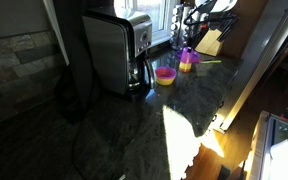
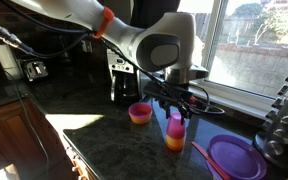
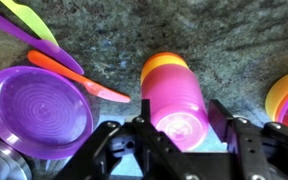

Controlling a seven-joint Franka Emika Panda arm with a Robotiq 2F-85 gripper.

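Observation:
In the wrist view a pink cup (image 3: 174, 95) sits between the fingers of my gripper, which is shut on it. An orange-yellow cup (image 3: 164, 61) shows just past its far end. Seen from the second exterior view, the pink cup (image 2: 176, 124) is upside down, with orange (image 2: 174, 144) below it at counter level. My gripper (image 2: 178, 104) reaches down on it from above. The first exterior view shows the pink cup (image 1: 186, 58) small, near the window. Whether the two cups are nested or only stacked, I cannot tell.
A purple plate (image 3: 39, 112) lies to one side, with an orange knife (image 3: 76, 83) and other coloured cutlery beside it. On the other side stands a pink-and-yellow bowl (image 2: 140, 113). A coffee maker (image 1: 120, 50) stands farther along; the dark counter (image 1: 109, 135) has free room in front.

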